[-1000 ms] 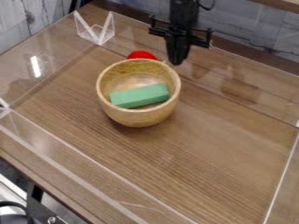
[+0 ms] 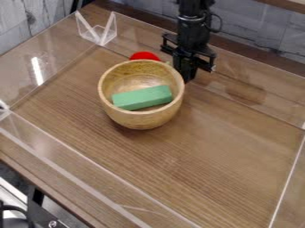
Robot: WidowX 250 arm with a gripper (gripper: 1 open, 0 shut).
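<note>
A wooden bowl [image 2: 142, 118] sits on the table with a green block [image 2: 142, 97] lying in it. A red object [image 2: 144, 56] lies just behind the bowl, partly hidden by its rim. My dark gripper [image 2: 186, 64] is low over the table at the back, just behind and right of the bowl. Its fingers are small and dark in the view, with nothing visible held between them.
A wooden table [image 2: 226, 151] fills most of the view, with free room to the right and in front. A clear wire-like object [image 2: 98, 31] stands at the back left. Dark cables lie at the lower left edge.
My gripper has come down and forward from the back of the table toward the area beside the bowl's back right. The bowl, green block and red object look unmoved.
</note>
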